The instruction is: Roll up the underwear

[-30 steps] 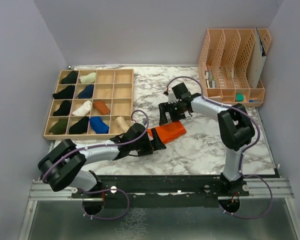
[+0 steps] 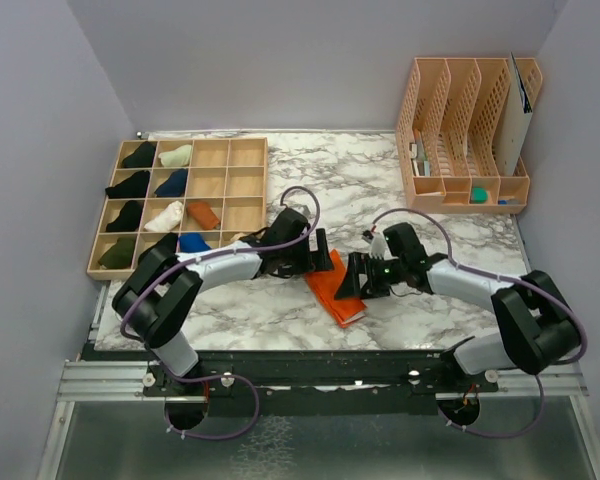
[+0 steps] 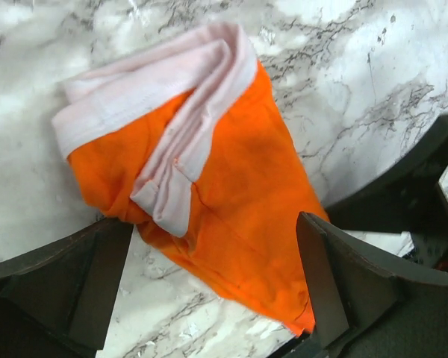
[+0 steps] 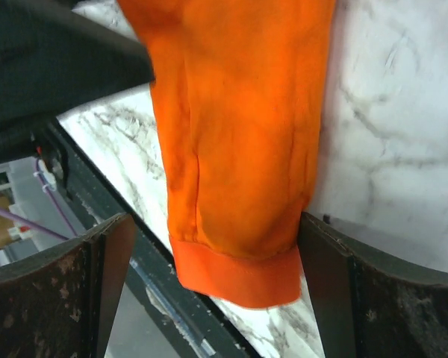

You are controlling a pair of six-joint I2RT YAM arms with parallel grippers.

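The orange underwear (image 2: 331, 289) lies folded into a narrow strip on the marble table, running from upper left to lower right in the top view. Its pale pink waistband (image 3: 201, 127) is folded at one end, as the left wrist view shows. Over that end my left gripper (image 2: 323, 258) stands open, its fingers wide apart. My right gripper (image 2: 350, 282) is open low over the other part of the cloth. In the right wrist view, the smooth orange end (image 4: 239, 272) lies between the parted fingertips; neither gripper pinches it.
A wooden compartment box (image 2: 208, 183) with several rolled cloths stands at the left. A peach slotted organizer (image 2: 470, 120) stands at the back right. Bare marble (image 2: 330, 180) lies behind the cloth. The two grippers are close together.
The underwear has turned from rising rightward to sloping down rightward. My left gripper has moved toward the back, and my right gripper has come toward the front.
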